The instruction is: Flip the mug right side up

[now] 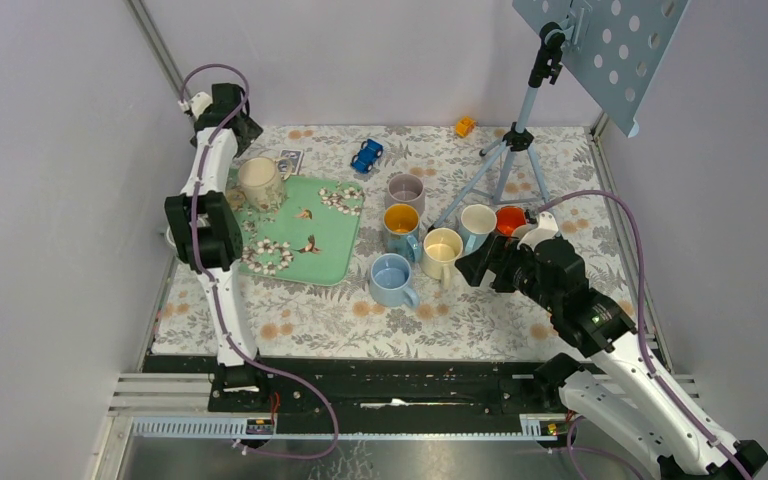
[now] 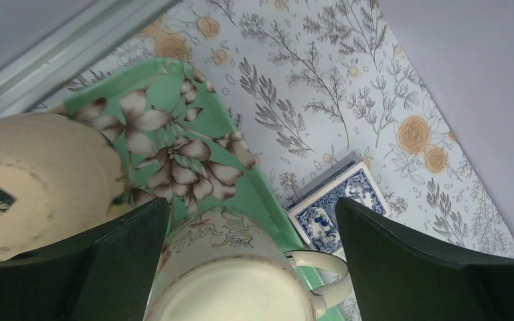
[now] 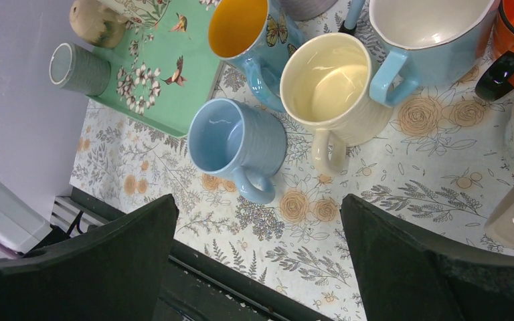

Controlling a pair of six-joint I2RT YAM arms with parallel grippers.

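Observation:
A cream patterned mug (image 1: 262, 187) (image 2: 222, 274) stands at the back-left of the green tray (image 1: 310, 260) (image 2: 140, 114), its handle to the right; whether it is upside down is unclear. My left gripper is open just above it, the handle near the right finger. A tan round object (image 2: 40, 180) (image 3: 94, 21) sits beside it, and a card box (image 2: 338, 204) lies off the tray. My right gripper hangs open near the group of mugs, with nothing between its fingers.
Several upright mugs, including blue (image 1: 392, 280), cream (image 1: 443, 250) and yellow-lined (image 1: 401, 230), stand right of the tray. A tripod stand (image 1: 517, 140) is at the back right, and a blue toy car (image 1: 367, 155) at the back. The front strip of table is mostly clear.

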